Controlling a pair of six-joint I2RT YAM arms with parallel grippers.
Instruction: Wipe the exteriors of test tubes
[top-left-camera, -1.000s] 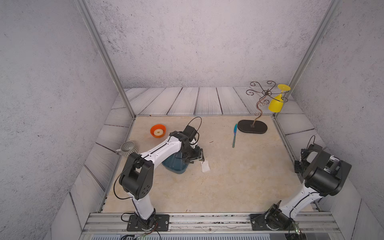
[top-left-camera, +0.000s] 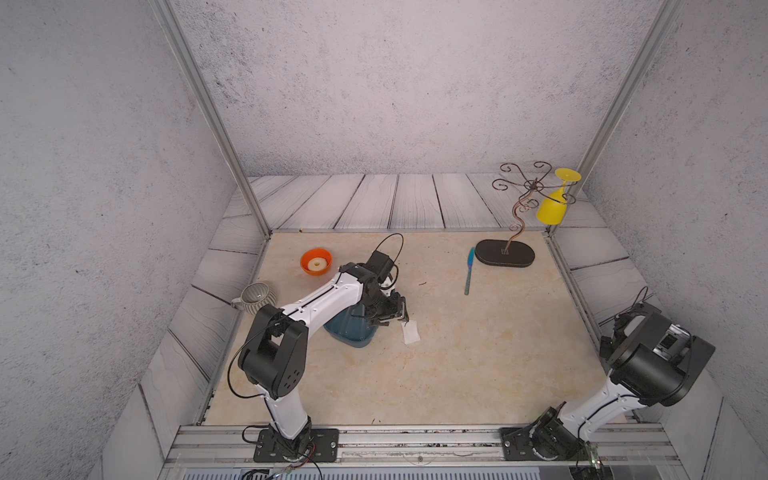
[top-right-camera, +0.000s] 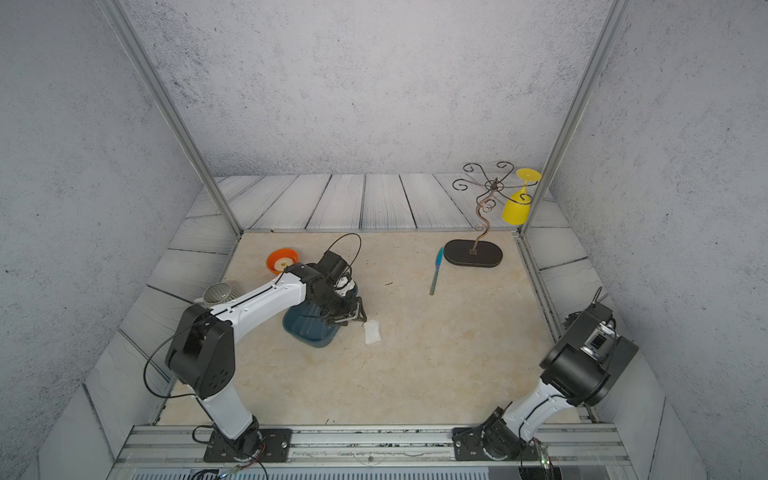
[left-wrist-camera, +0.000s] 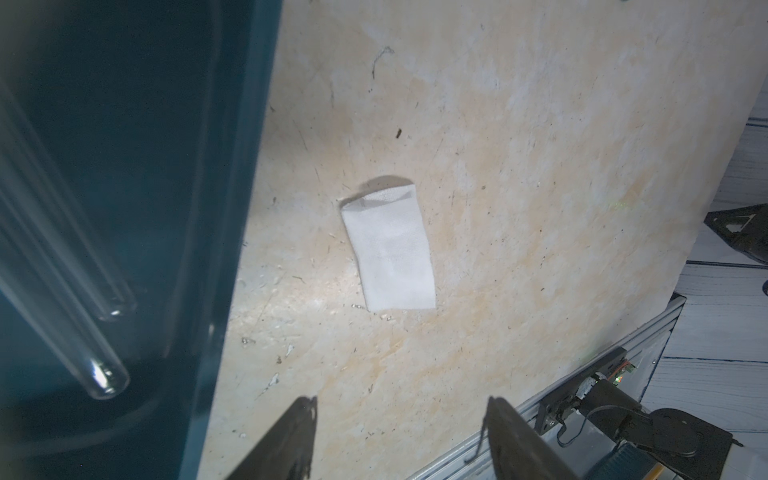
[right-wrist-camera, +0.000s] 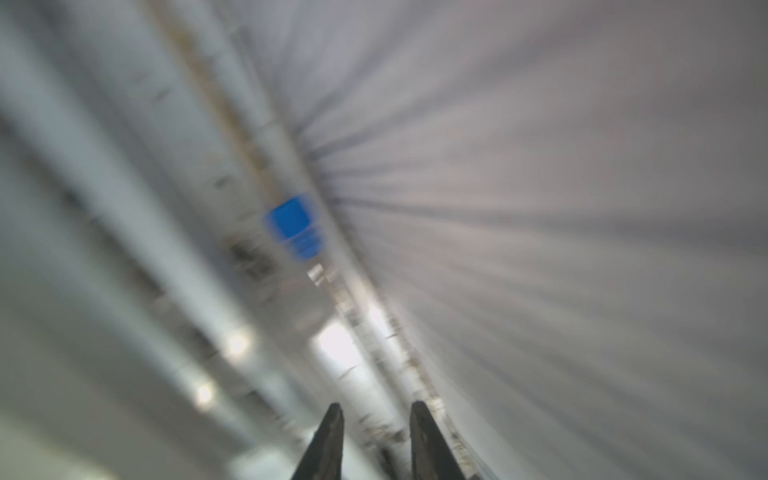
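My left gripper hangs open over the table beside the teal tray (left-wrist-camera: 240, 144), its fingers empty. Two clear test tubes (left-wrist-camera: 64, 328) lie in that tray, as the left wrist view shows. A small white cloth (left-wrist-camera: 388, 256) lies flat on the table just right of the tray. My right gripper is at the table's right edge beside the rail. In the blurred right wrist view I cannot make out anything between its fingers or tell how they stand.
An orange bowl (top-left-camera: 316, 257) and a ribbed mug (top-left-camera: 257, 296) are on the left. A blue knife (top-left-camera: 469, 270) and a metal stand (top-left-camera: 504, 253) carrying a yellow cup (top-left-camera: 552, 208) are at the back right. The middle right table is clear.
The right arm has moved outward to the right, over the table's edge. My left arm shows no visible change in the top left view.
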